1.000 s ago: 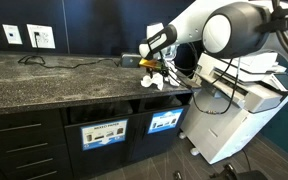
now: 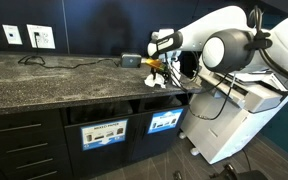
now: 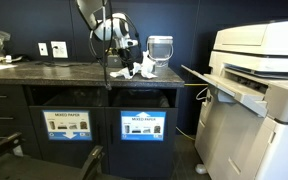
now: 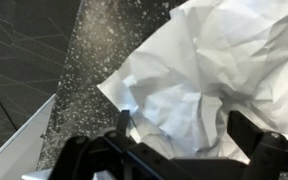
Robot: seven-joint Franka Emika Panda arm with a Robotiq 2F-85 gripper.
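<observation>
Crumpled white paper [image 4: 199, 75] lies on the dark speckled counter [image 4: 109, 38], filling much of the wrist view. My gripper is open above it, one finger at each side of the lower part of the paper. Whether the fingertips touch the paper I cannot tell. From the side, the gripper [image 3: 123, 63] points down at the counter's right part, with the white paper [image 3: 142, 70] spread around and beside it. In exterior view 1 the paper [image 2: 156, 81] shows below the gripper, close to the front edge.
Under the counter, two open compartments carry mixed paper signs [image 3: 68, 124] [image 3: 142, 125]. A whitish bucket [image 3: 160, 48] stands behind the paper. To the right is a large white printer [image 3: 246, 110]. A dark box [image 2: 131, 60] and cables lie further back; the counter's left stretch is mostly clear.
The arm and gripper have shifted only slightly near the paper. The paper stays in about the same place on the counter.
</observation>
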